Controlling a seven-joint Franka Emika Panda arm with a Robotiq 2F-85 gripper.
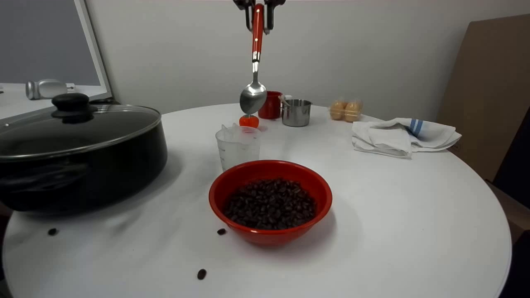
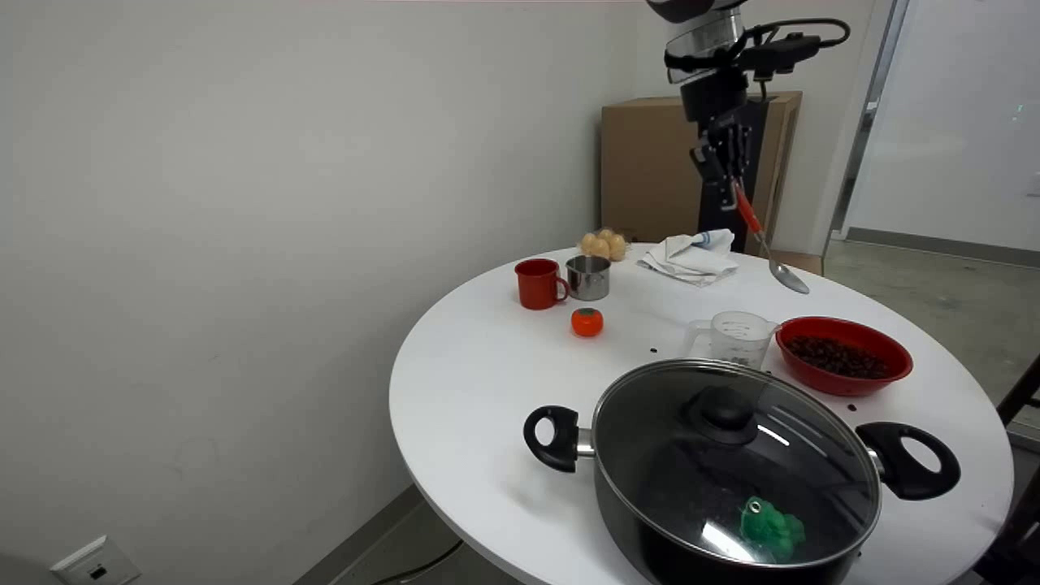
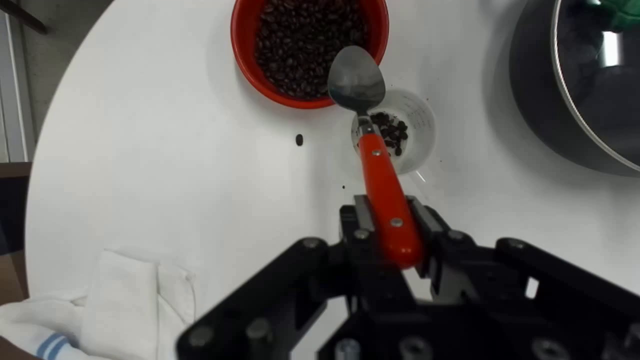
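Note:
A spoon (image 1: pixel 254 95) with a red handle hangs bowl-down in the air, and my gripper (image 1: pixel 259 25) is shut on its handle. In the wrist view the spoon's metal bowl (image 3: pixel 357 80) looks empty. Below it stands the red bowl (image 1: pixel 271 233), well filled with dark coffee beans (image 1: pixel 272 203). Beside that bowl is a clear measuring cup (image 1: pixel 238 149); from above, a small heap of beans (image 3: pixel 393 132) lies on its bottom. Loose beans sit on the white table, one (image 1: pixel 201 274) in front of the bowl and another (image 1: pixel 221 231) close to its side.
A lidded black pot (image 2: pixel 736 487) fills one side of the table. Further back are a red mug (image 2: pixel 538 283), a steel cup (image 2: pixel 589 278), an orange-red fruit (image 2: pixel 587 322), packed eggs (image 1: pixel 345 110) and a folded towel (image 1: pixel 387 136). Bare table lies between towel and bowl.

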